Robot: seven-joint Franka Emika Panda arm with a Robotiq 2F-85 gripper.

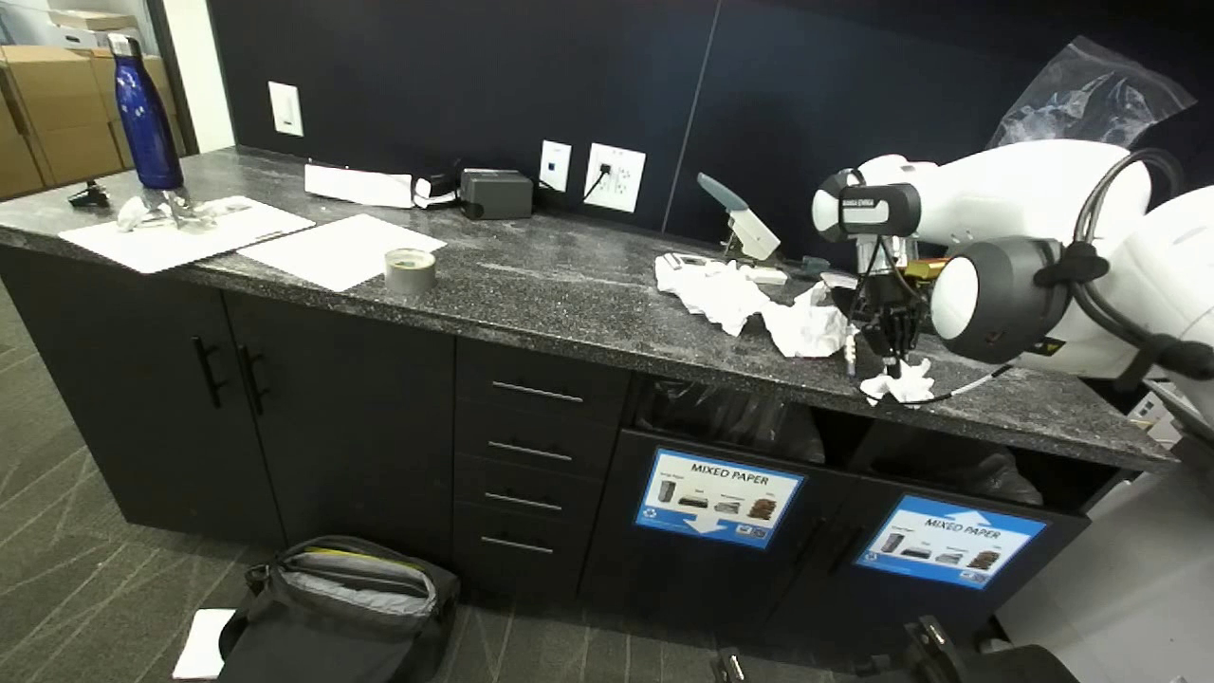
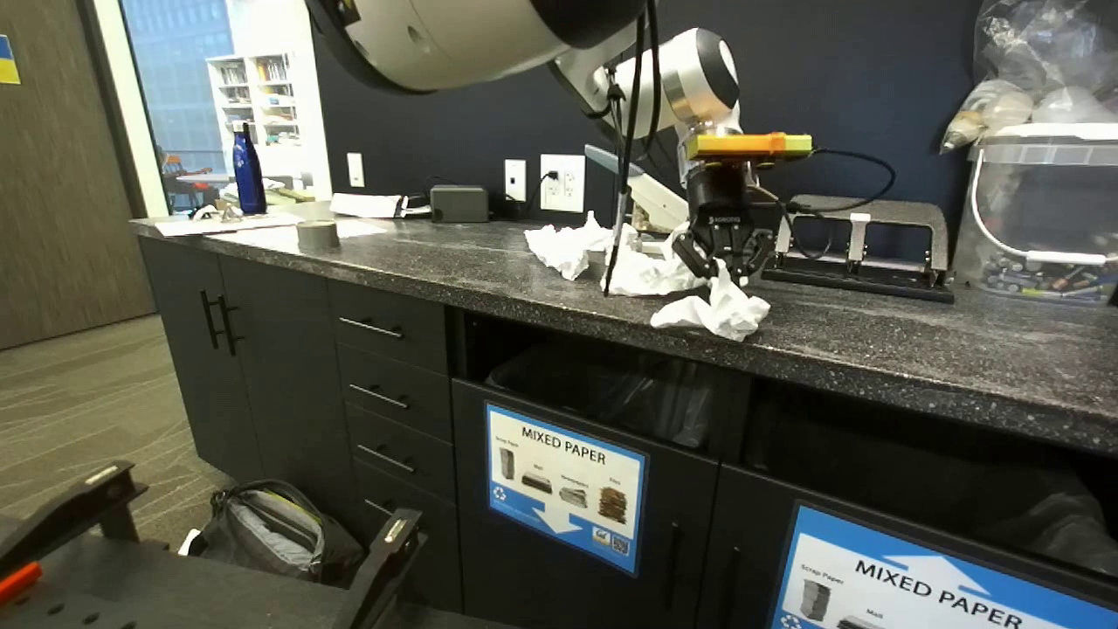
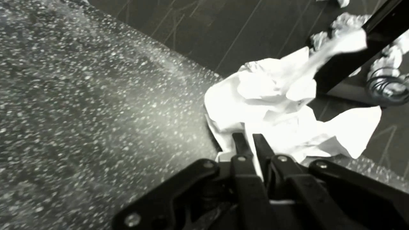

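Note:
A white crumpled paper (image 1: 902,383) is at the counter's front edge, with my gripper (image 1: 895,362) pointing down and shut on it. In the wrist view a fold of this paper (image 3: 268,111) rises between the narrow fingertips of my gripper, while most of the sheet spreads out beyond them. Exterior view 2 shows the paper (image 2: 723,313) just under the fingers; whether its underside touches the counter I cannot tell.
More crumpled paper (image 1: 808,324) lies left of the gripper, near a stapler (image 1: 745,228). Below the counter (image 1: 546,302) are open bin slots with "Mixed Paper" signs (image 1: 719,497). A black hole punch (image 2: 859,246) and a clear bucket (image 2: 1032,225) stand to the right.

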